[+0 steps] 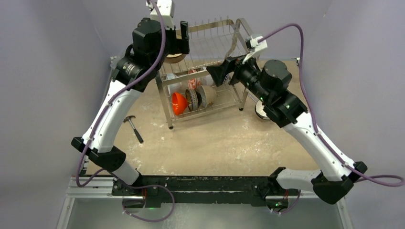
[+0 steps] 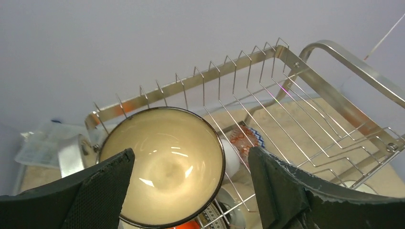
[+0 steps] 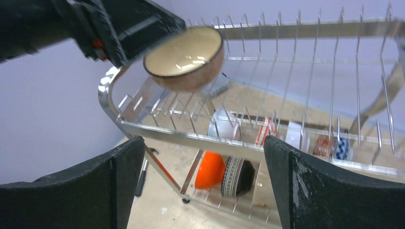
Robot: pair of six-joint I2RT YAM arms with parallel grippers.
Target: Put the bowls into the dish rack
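Observation:
On the left end of the upper tier of the dish rack [image 1: 212, 66] sits a beige bowl [image 2: 165, 162] with a dark rim, its inside facing my left wrist camera. My left gripper [image 1: 181, 39] is over that end, open, the bowl's rim showing between and below its fingers; whether they touch it I cannot tell. The lower tier carries an orange bowl [image 3: 210, 170], a dark patterned bowl [image 3: 237, 177] and a cream bowl [image 1: 208, 95], all on edge. My right gripper [image 1: 219, 72] hovers open at the rack's front, empty.
Behind the lower bowls stand a red-and-white piece [image 1: 194, 82] and other whitish dishes. A hammer [image 1: 134, 130] lies on the table to the left. At the rack's right, a white round dish [image 1: 261, 110] is partly covered by my right arm. The front table area is clear.

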